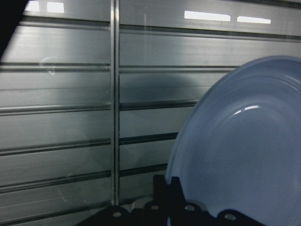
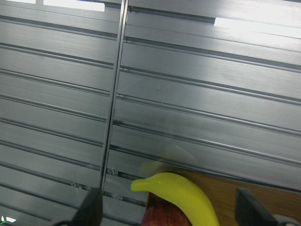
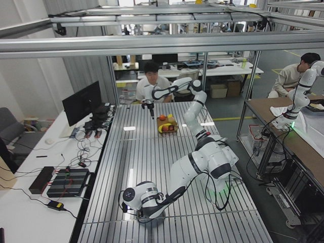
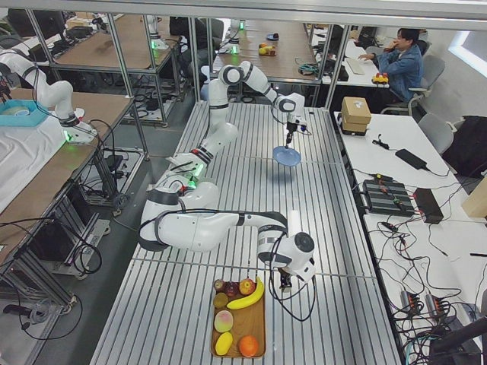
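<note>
My left gripper is shut on the rim of a blue plate [image 4: 287, 158], which hangs over the far part of the table in the camera right view and fills the right of the left wrist view. My right gripper is open above the near end, just beside a wooden tray [image 2: 221, 186] of fruit. A banana [image 2: 183, 197] lies across the tray's corner over an apple [image 2: 163, 216]; an orange [image 4: 248, 346], a peach [image 4: 224, 322] and other fruit share the tray.
The slatted metal table [image 4: 144, 319] is clear around the tray and between the two arms. Desks with electronics and cables [image 3: 71, 183] run along one side. A person [image 3: 149, 83] sits beyond one end, and frame bars stand around the table.
</note>
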